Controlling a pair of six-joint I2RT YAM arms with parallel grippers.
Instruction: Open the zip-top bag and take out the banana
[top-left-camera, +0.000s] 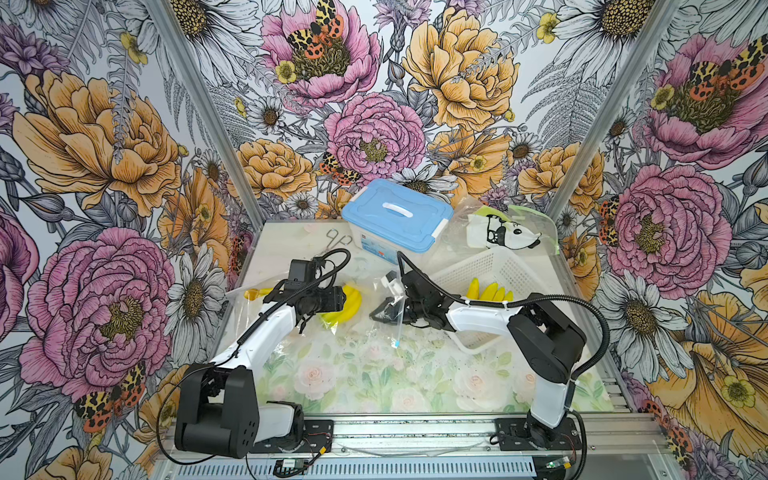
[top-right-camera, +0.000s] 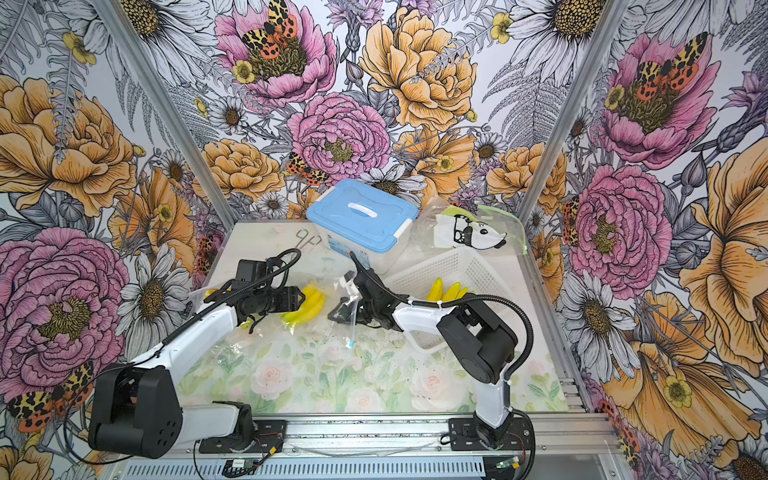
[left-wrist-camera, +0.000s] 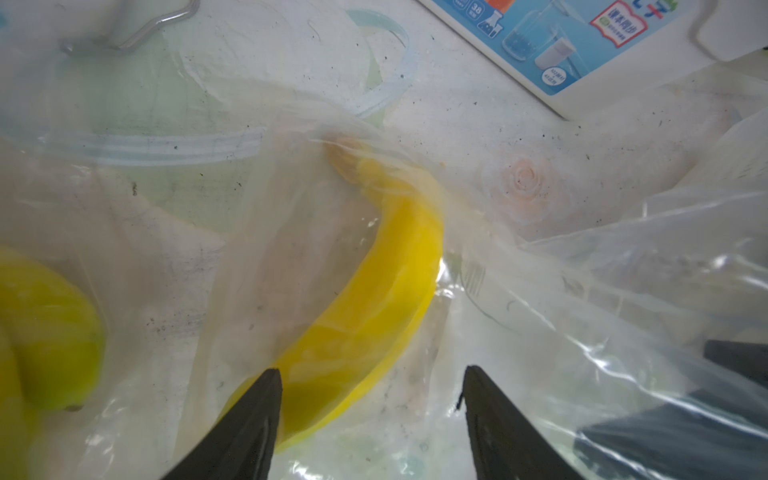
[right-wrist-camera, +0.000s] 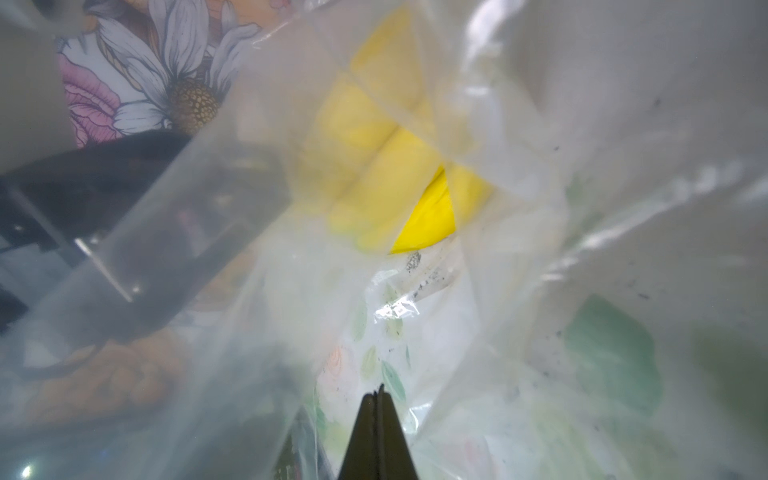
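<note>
The clear zip bag (top-left-camera: 369, 297) lies between both grippers. Through the film in the left wrist view shows a yellow banana (left-wrist-camera: 376, 296); more yellow fruit (left-wrist-camera: 52, 336) shows at that view's left edge. My left gripper is part open, its fingers (left-wrist-camera: 254, 420) spread near the banana's lower end with nothing gripped between them. My right gripper is closed at the bag's right side, its fingertips pressed together amid the film, which stretches across toward it. The film's exact edge at those tips is hard to make out.
A white basket (top-left-camera: 524, 276) with several bananas (top-left-camera: 489, 292) stands behind the right arm. The blue-lidded box (top-left-camera: 396, 212), scissors (top-left-camera: 338, 238) and a panda bag (top-left-camera: 502, 232) sit at the back. Open tabletop (top-left-camera: 384, 384) lies in front.
</note>
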